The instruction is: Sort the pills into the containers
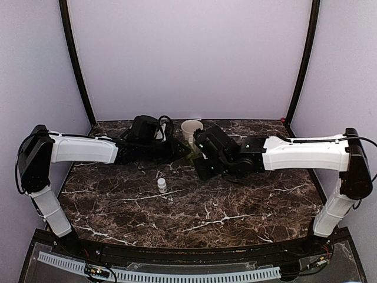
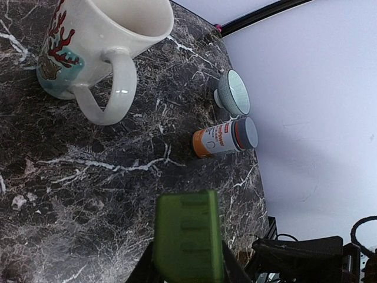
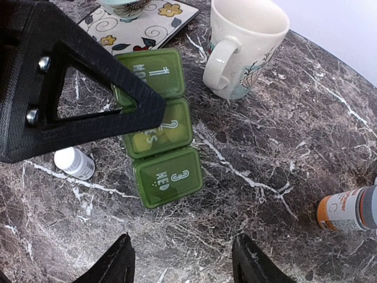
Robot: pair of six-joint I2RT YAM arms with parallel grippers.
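Observation:
A green pill box (image 3: 168, 177) with numbered, lidded sections is held above the table by my left gripper (image 1: 184, 155), which is shut on it. In the right wrist view, a black finger (image 3: 126, 115) of that gripper crosses the box, hiding part of the upper sections. Something yellowish shows through the middle lid; the lids in sight look closed. My right gripper is open, pointing toward the box's lower end, with nothing between its fingers. On the table stands a small white bottle (image 1: 162, 186). An orange-and-white bottle (image 2: 217, 140) with a grey cap is at the right side.
Behind the grippers stands a white mug (image 1: 191, 125) with its handle toward them. A pale bowl (image 2: 237, 93) is near the wall, and another bowl (image 3: 125, 8) is by a flowered tray (image 3: 178, 14). The front of the table is clear.

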